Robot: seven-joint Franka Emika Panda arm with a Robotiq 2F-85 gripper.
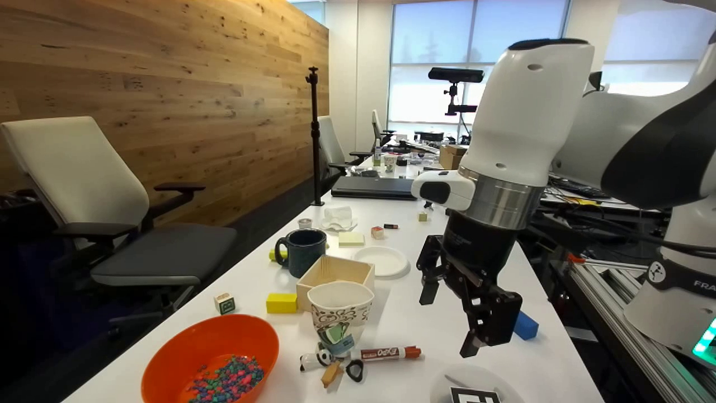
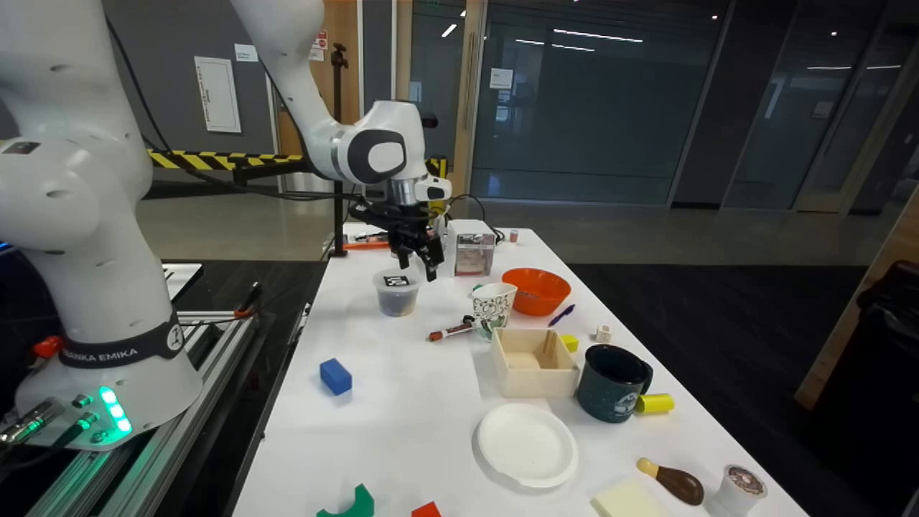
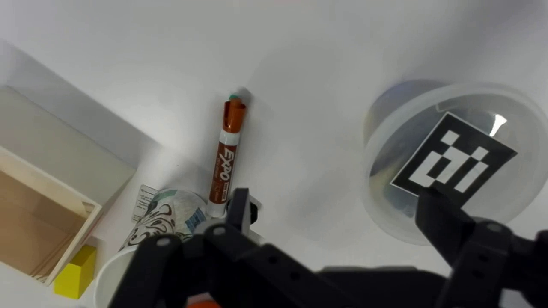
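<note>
My gripper (image 1: 446, 323) is open and empty, held above the white table with its fingers spread. In the wrist view, an orange Expo marker (image 3: 224, 159) lies ahead of the left finger (image 3: 237, 208), close to the patterned paper cup (image 3: 154, 221). A clear lidded tub (image 3: 382, 197) with a black-and-white tag on top stands by the right finger (image 3: 436, 220), which overlaps its near edge in this view. From the second exterior view, the gripper (image 2: 418, 268) hangs just above and behind the tub (image 2: 396, 301); contact cannot be made out.
Beside the cup is a wooden box (image 2: 538, 380), with a dark mug (image 2: 603, 392) and white plate (image 2: 527, 445) nearby. An orange bowl (image 1: 175, 349) holds small colorful pieces. A blue block (image 2: 336, 376) sits near the robot-side edge, with clear table around it.
</note>
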